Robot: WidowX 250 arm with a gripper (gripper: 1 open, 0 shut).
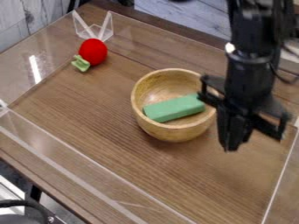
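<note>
A tan bowl (176, 87) sits in the middle of the table, holding a green block (173, 108). My gripper, a dark body with several downward prongs (239, 122), hangs just right of the bowl, above bare wood. Whether its fingers are open or shut is hard to tell, and nothing held shows.
A red round object (93, 51) with a green piece beside it lies at the back left, near a small white wire-like item (91, 26). The wooden table (117, 175) is otherwise clear at the front and left.
</note>
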